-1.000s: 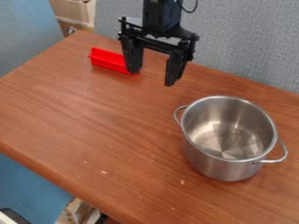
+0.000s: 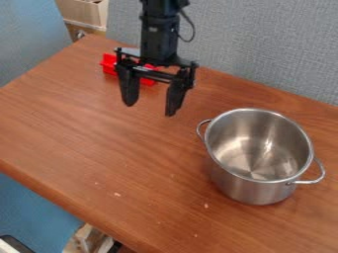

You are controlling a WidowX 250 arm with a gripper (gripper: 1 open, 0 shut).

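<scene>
My black gripper [image 2: 152, 94] hangs open over the back middle of the wooden table, its two fingers apart with nothing seen between them. Behind it, at the back left, lies a red box-like object [image 2: 113, 65], partly hidden by the gripper. A steel pot [image 2: 258, 173] with two side handles stands at the right, apart from the gripper; its inside looks empty.
The wooden table [image 2: 93, 148] is clear across its middle, left and front. A grey padded wall [image 2: 271, 44] rises along the back, and a light crate sits beyond the table's far left corner.
My gripper has moved lower in the view and to the left, now covering part of the red object. The pot has not moved.
</scene>
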